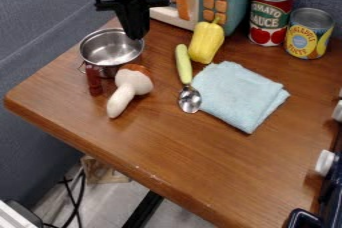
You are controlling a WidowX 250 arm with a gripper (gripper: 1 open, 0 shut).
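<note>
My black gripper [134, 22] is at the top of the view, above and behind the steel pot [111, 47]; whether its fingers are open or shut is unclear. A spoon with a pale yellow-green handle [185, 64] lies on the wooden table [201, 162], its bowl [190, 99] toward the front, left of a folded light-blue towel [238, 94]. A yellow pepper [206, 41] stands just behind it. A mushroom-like toy [127, 91] and a small red bottle [95, 80] are by the pot.
A teal toy appliance [226, 2] and two cans, tomato sauce [270, 14] and a yellow one [309, 34], stand at the back. Dark and white objects [314, 192] line the right edge. The table's front is clear.
</note>
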